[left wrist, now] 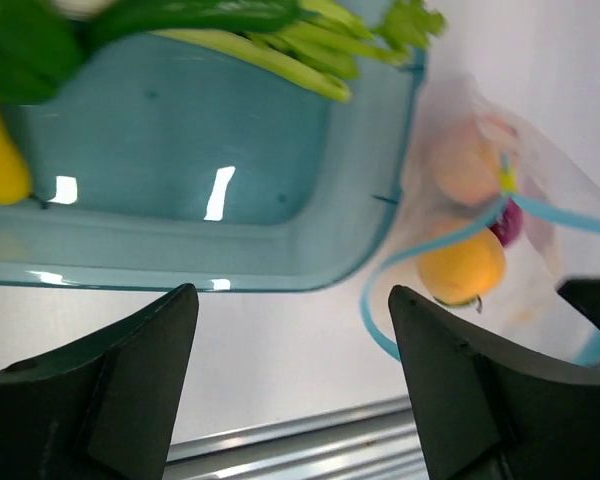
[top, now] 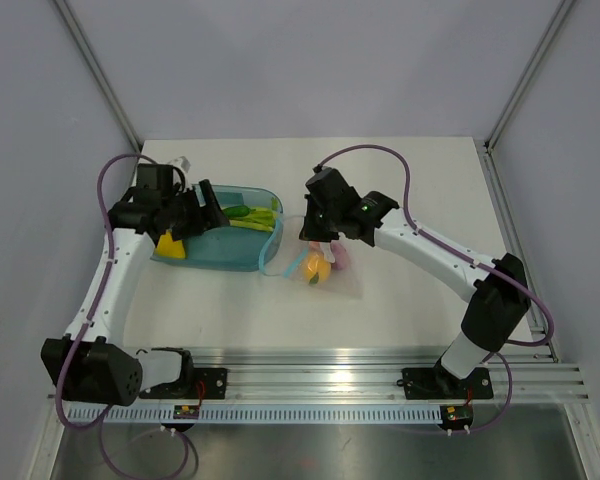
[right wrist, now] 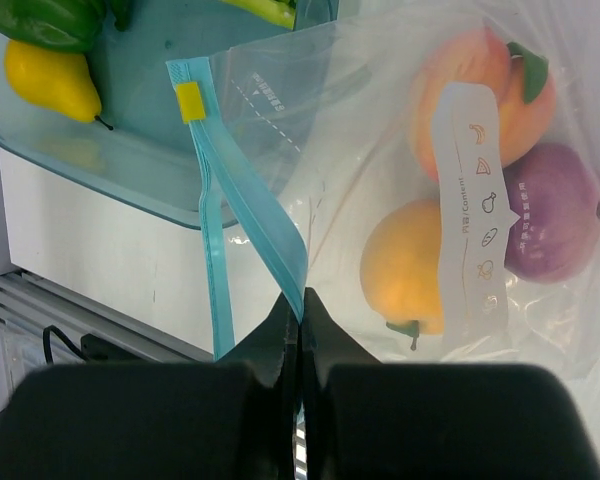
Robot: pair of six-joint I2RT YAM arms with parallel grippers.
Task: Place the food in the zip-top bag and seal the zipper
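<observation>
A clear zip top bag point(right wrist: 325, 160) with a blue zipper edge lies mid-table, its mouth facing the bin. Inside it are a peach point(right wrist: 462, 80), an orange fruit point(right wrist: 400, 265) and a purple fruit point(right wrist: 552, 215). My right gripper is shut on the blue edge at the mouth, which stands apart in two strips. Over the bin hangs my left gripper point(top: 208, 207), open, nothing between its fingers in the left wrist view. In the blue-green bin point(left wrist: 180, 240) lie a green pepper point(right wrist: 55, 22), a yellow pear point(right wrist: 50, 82) and green stalks point(left wrist: 270, 60).
The bin stands left of the bag, its near right corner close to the bag's mouth. White table point(top: 420, 290) is bare to the right and in front. A metal rail point(top: 310, 365) runs along the front edge.
</observation>
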